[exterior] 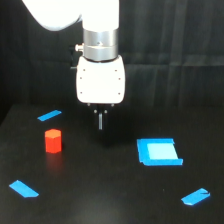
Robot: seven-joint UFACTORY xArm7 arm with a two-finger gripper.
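My gripper (100,122) hangs from the white hand (100,80) in the upper middle of the camera view. Its dark fingers are close together, nearly closed. To the left, lower in the view and clear of the gripper, a red-orange block (53,141) rests on the black table. On the right lies a pale square bordered by blue tape (147,157), with nothing on it.
Strips of blue tape mark the table: one at the back left (49,115), another at the front left (24,189), a third at the front right (195,197). A black curtain (170,60) hangs behind. The table's middle and front are bare.
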